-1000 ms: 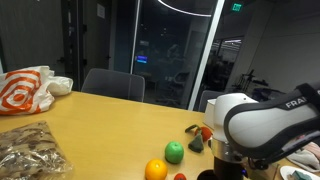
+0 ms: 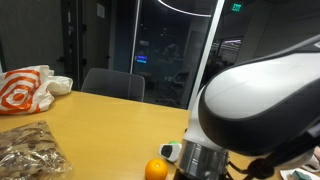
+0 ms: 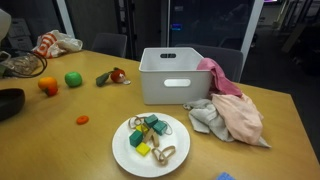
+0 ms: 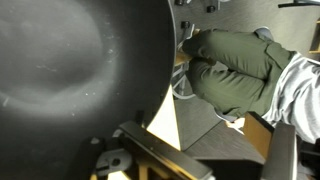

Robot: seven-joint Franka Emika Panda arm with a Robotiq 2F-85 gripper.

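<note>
A black pan or bowl [image 4: 70,60] fills the left half of the wrist view, very near the camera. My gripper shows along the bottom of that view, its fingers [image 4: 165,152] apart and to the right of the pan's rim. Something dark lies between them, and I cannot tell whether it is held. In exterior view 2 the black pan [image 3: 10,102] is cut off by the left edge. The white arm [image 2: 255,100] looms large in exterior view 1, where the fingertips are out of sight.
An orange [image 3: 48,85] and a green apple [image 3: 73,78] sit near the pan. A white plate [image 3: 120,155] holds several small pieces. Behind it stands a grey bin [image 3: 172,95], with cloths [image 3: 235,115] alongside. A seated person [image 4: 240,75] is close to the table edge.
My arm has moved left and closer to exterior view 1's camera. It now covers most of the green apple and hides the small red thing beside the orange.
</note>
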